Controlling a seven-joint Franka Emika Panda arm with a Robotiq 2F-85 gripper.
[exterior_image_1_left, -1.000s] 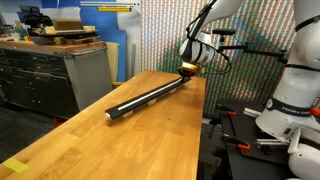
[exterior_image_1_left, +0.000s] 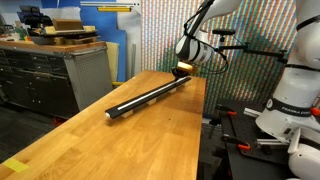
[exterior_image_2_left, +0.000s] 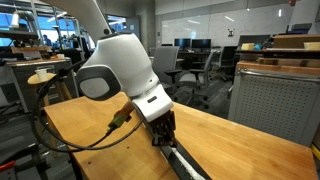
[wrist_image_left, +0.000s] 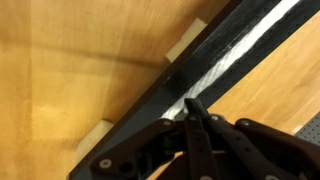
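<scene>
A long black bar (exterior_image_1_left: 148, 97) with a white strip along its top lies across the wooden table. In the wrist view the bar (wrist_image_left: 215, 62) runs diagonally, its pale strip passing beneath the fingertips. My gripper is shut over that strip, and nothing shows between its fingers. From the first exterior view, the gripper (exterior_image_1_left: 181, 72) is at the bar's far end. The second exterior view has the gripper (exterior_image_2_left: 163, 132) low over the bar (exterior_image_2_left: 184, 164), partly hidden by the arm. Whether the tips touch the strip I cannot tell.
Pale wooden blocks (wrist_image_left: 186, 38) stick out along the bar's side. The wooden table (exterior_image_1_left: 150, 145) is bare in front of the bar. A grey cabinet (exterior_image_1_left: 70, 75) stands behind it, and a second robot arm (exterior_image_1_left: 290, 105) is at the right.
The arm at the bar's far end has shifted a little to the left in the first exterior view. The bar shows no clear movement.
</scene>
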